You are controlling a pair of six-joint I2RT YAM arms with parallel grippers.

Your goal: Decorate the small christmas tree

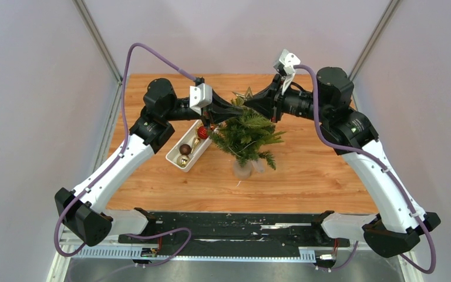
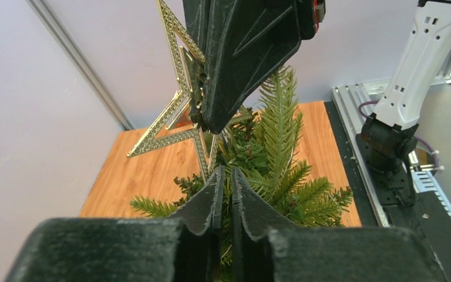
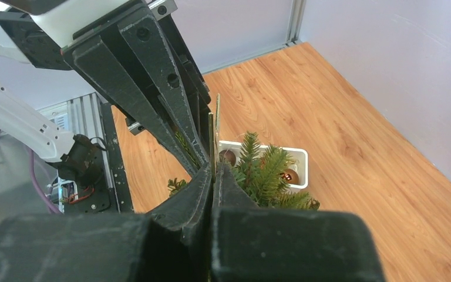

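The small green tree (image 1: pixel 243 138) stands upright in its pale base (image 1: pixel 242 169) on the table. At its top is a flat gold star, seen edge-on in the right wrist view. My right gripper is shut on the star, whose thin edge rises from between the fingertips. From the left, my left gripper reaches in at the treetop, just below the star. A narrow gap shows between its fingers, with green behind; whether a twig lies in that gap I cannot tell.
A white tray (image 1: pixel 175 160) left of the tree holds several ornaments, among them a red ball (image 1: pixel 202 133), a brown ball (image 1: pixel 185 149) and a gold ball (image 1: pixel 182 161). Both arms crowd the treetop closely. The table's right side (image 1: pixel 323 176) is clear.
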